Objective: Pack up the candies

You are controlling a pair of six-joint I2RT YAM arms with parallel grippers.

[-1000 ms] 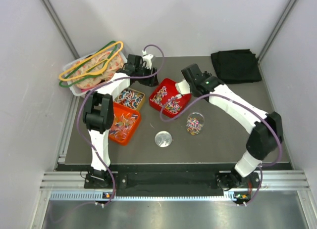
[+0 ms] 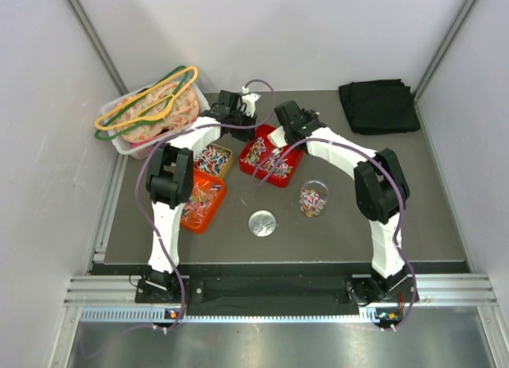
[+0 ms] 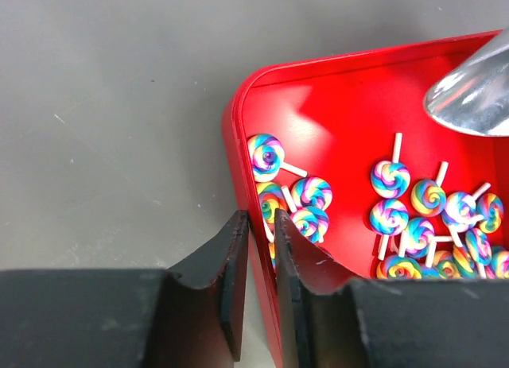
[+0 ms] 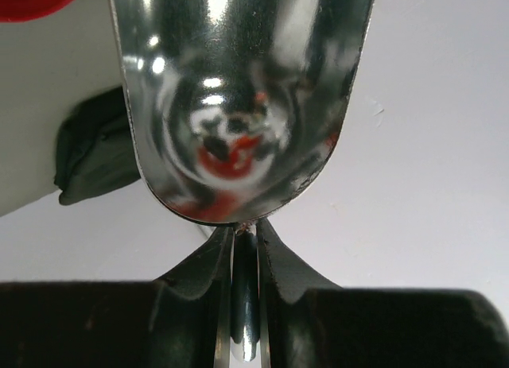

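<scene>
Swirled lollipop candies (image 3: 390, 180) lie in a red bin (image 2: 246, 168). At the bin's left wall, my left gripper straddles the rim, a finger on each side, the fingers part open. Over the bin's right side, my right gripper is shut on the handle of a shiny metal scoop (image 4: 238, 90). No candies show in the scoop's bowl, and its tip (image 3: 469, 98) reaches over the bin. A clear jar (image 2: 313, 199) with candies stands to the front right, and a round silver lid (image 2: 262, 223) lies to its left.
An orange bin (image 2: 202, 225) and a tan bin (image 2: 227, 165) of candies stand on the left. Behind them is a heaped clear tub (image 2: 127, 145). Black cloth (image 2: 380, 107) lies at the back right. The front right is otherwise clear.
My left gripper has moved right to the red bin's rim. With the scoop in its grip, my right gripper has moved left over that bin.
</scene>
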